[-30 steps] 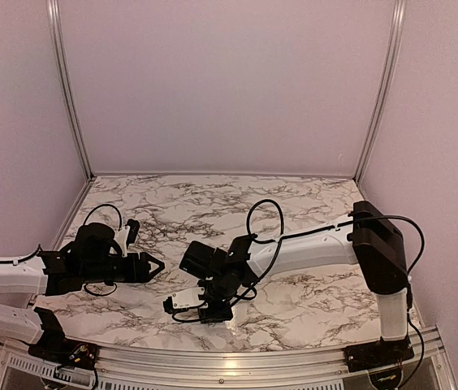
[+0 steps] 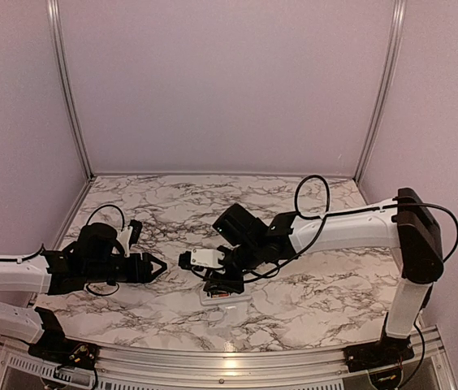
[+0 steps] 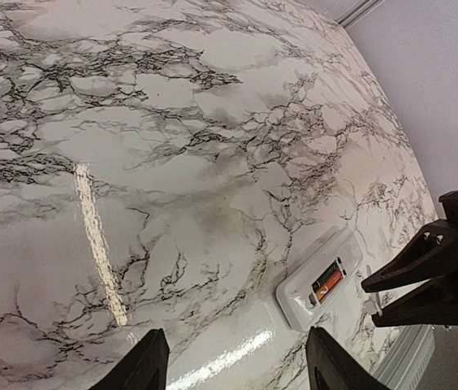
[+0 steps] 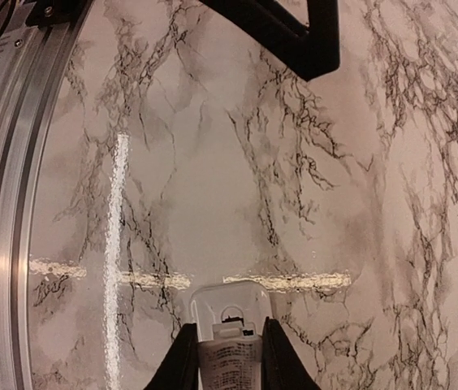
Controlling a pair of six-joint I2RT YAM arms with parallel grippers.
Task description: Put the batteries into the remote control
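Note:
The white remote [image 3: 298,302] lies on the marble table, with an orange-red battery [image 3: 328,284] visible in its compartment. My right gripper [image 2: 222,286] is above it; in the right wrist view it is shut on the remote's battery [image 4: 229,366] cover, which partly hides the remote [image 4: 229,301]. My left gripper [image 2: 154,268] stands open to the left of the remote; in its wrist view nothing is between its fingertips.
The marble table [image 2: 164,203] is clear behind and to the right of the remote. A metal rail [image 2: 221,357] runs along the front edge, and walls enclose the sides and back.
My right arm has risen from low over the remote and shifted right, uncovering more of the remote in the top view. The left arm has barely moved.

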